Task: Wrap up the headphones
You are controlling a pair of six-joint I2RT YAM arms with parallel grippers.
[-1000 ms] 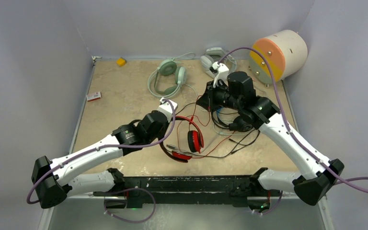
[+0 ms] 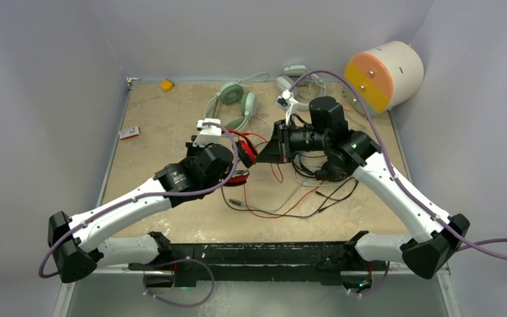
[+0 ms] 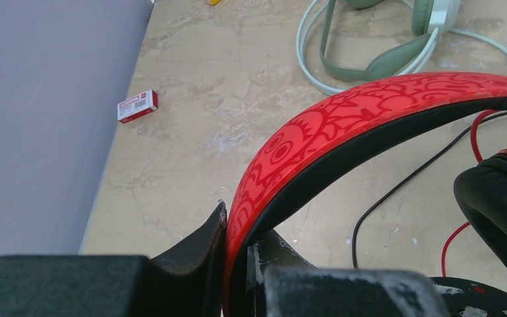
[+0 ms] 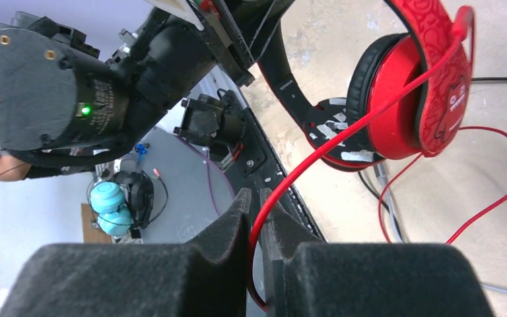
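My left gripper is shut on the headband of the red and black headphones (image 3: pixel 343 115), holding them up above the table. Their red ear cup (image 4: pixel 396 99) hangs turned toward the right arm in the right wrist view. A red cable (image 4: pixel 343 135) runs from that cup to my right gripper, which is shut with the cable between its fingertips. From the top, the headphones (image 2: pixel 238 177) show between the two grippers, partly covered by the left arm. The right gripper (image 2: pixel 264 156) sits close to the ear cup.
Pale green headphones (image 2: pixel 249 104) and white headphones (image 2: pixel 286 83) lie at the back. Black headphones (image 2: pixel 333 170) and tangled cables rest under the right arm. A striped drum (image 2: pixel 396 72) stands back right. The table's left side is mostly clear, apart from a small box (image 2: pixel 129 133).
The left gripper has moved left and away from the front edge, turning the headphones with it. The right gripper has come left and a little forward, closer to the ear cup.
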